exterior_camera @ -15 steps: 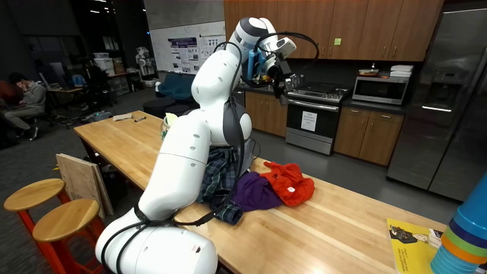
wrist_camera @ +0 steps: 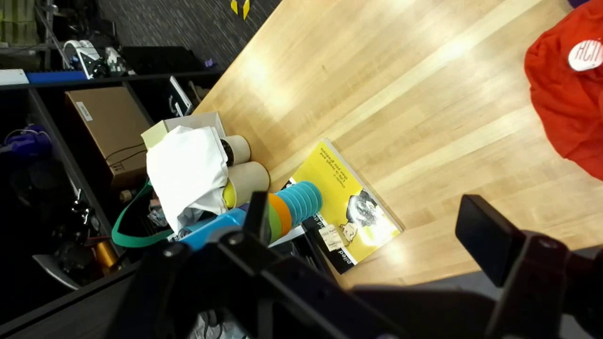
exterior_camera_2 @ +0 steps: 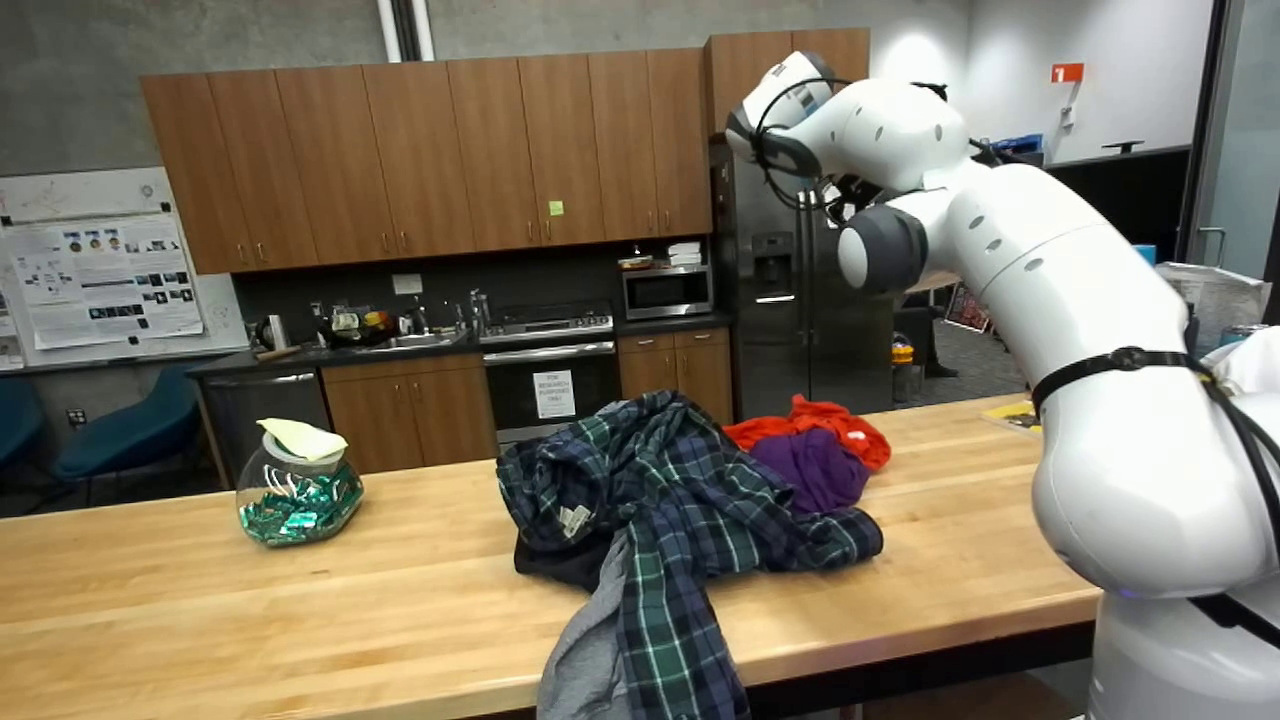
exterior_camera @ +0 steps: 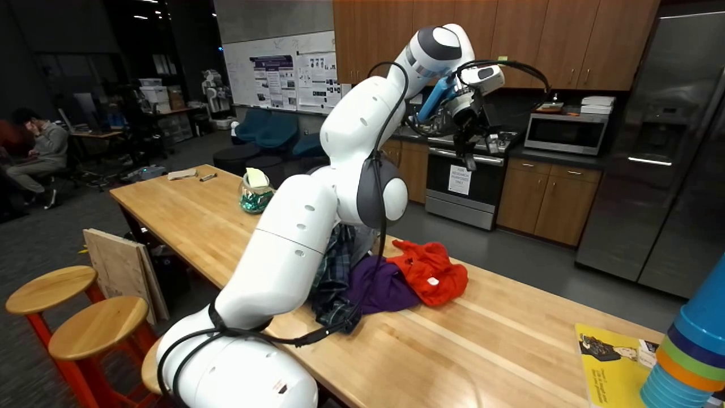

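Note:
High above the table, my gripper is open, its dark fingers wide apart with nothing held between them. In exterior view 1 the gripper (exterior_camera: 469,146) hangs in front of the oven, well clear of the cloth pile. A red garment (exterior_camera: 429,272) lies crumpled on the table against a purple garment (exterior_camera: 382,285). Beside them sprawls a dark plaid shirt (exterior_camera_2: 708,498), with a grey cloth (exterior_camera_2: 588,654) under it and hanging over the front edge. In the wrist view only part of the red garment (wrist_camera: 565,96) shows, at the right.
A glass jar of green-wrapped pieces (exterior_camera_2: 300,498) stands at the table's left. A yellow book (wrist_camera: 353,203) lies at the other end, near stacked coloured cups (wrist_camera: 294,206) and a white cloth (wrist_camera: 186,169). Bare wood separates book and garments.
The arm has swung to the right in exterior view 1, carrying the gripper from left of the oven to in front of it. The garments have not moved.

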